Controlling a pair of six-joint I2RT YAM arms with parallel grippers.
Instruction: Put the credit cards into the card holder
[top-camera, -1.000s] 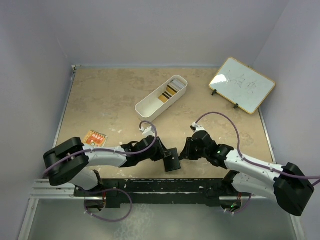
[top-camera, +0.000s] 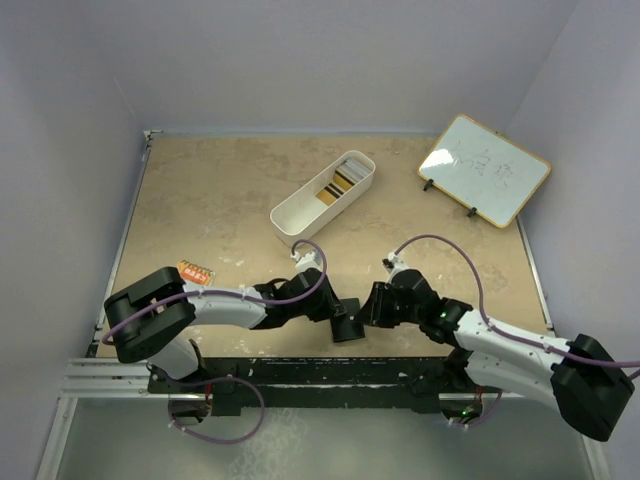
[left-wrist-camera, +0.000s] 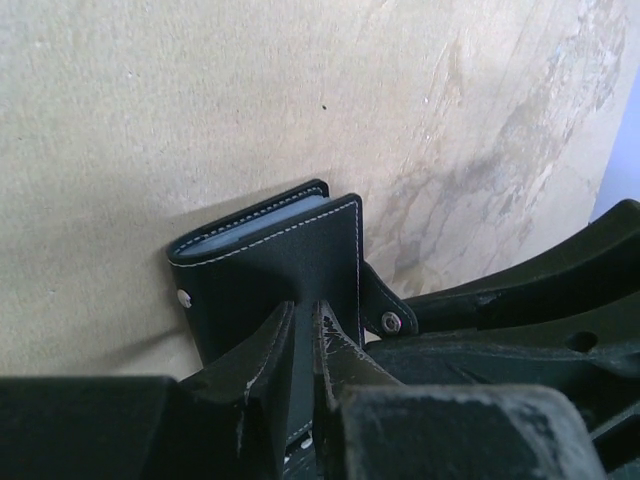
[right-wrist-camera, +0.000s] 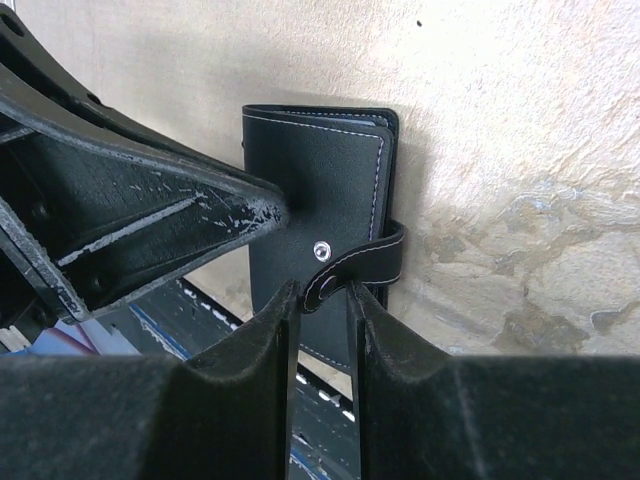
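The black card holder (top-camera: 347, 328) lies on the table near the front edge, between my two grippers. In the left wrist view, pale sleeves show along the top edge of the holder (left-wrist-camera: 270, 265). My left gripper is over its face, fingertips a narrow gap apart with nothing seen gripped. My right gripper is part open at the lower part of the holder (right-wrist-camera: 300, 165). The strap (right-wrist-camera: 372, 263) curls up from the holder's edge, its loose end reaching between the right fingertips. Gold and silver cards (top-camera: 343, 180) stand in a white box.
The white box (top-camera: 290, 222) sits toward the back centre, its near end empty. A whiteboard (top-camera: 485, 170) stands at the back right. An orange printed piece (top-camera: 195, 272) lies by the left arm. Much of the table is bare.
Over the last second, my left gripper has shifted slightly right and my right gripper slightly left and toward the front, and the holder has turned a little straighter. Between about a second ago and now things moved only slightly.
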